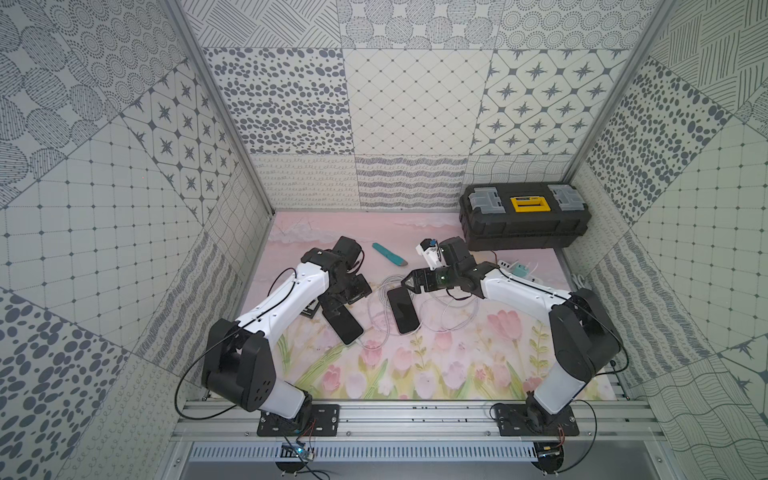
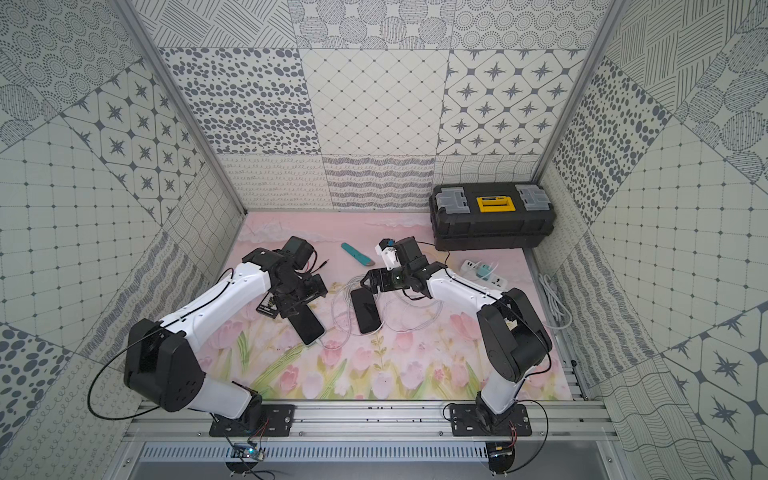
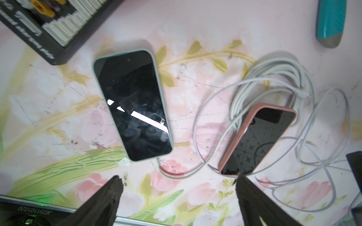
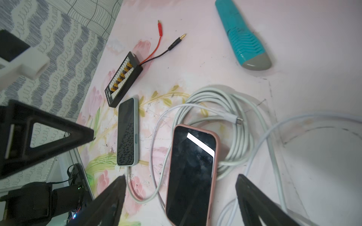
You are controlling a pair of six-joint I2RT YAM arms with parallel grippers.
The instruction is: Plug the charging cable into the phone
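Observation:
Two dark-screened phones lie on the floral mat: one with a pale green frame point(image 3: 135, 101) on the left, one pink point(image 3: 256, 139) on the right beside coiled white cable point(image 4: 235, 146). A white cable end point(image 4: 230, 117) rests on the coil above the pink phone. White cable runs to the bottom edge of the green phone. My left gripper is open above the phones, nothing between its fingers. My right gripper is open over the pink phone and coil, also empty.
A teal-handled tool point(image 1: 388, 253) lies at the back. A black board point(image 4: 122, 79) with leads is at left. A black toolbox point(image 1: 524, 228) and a power strip point(image 2: 484, 273) are at right rear. The front of the mat is fairly clear.

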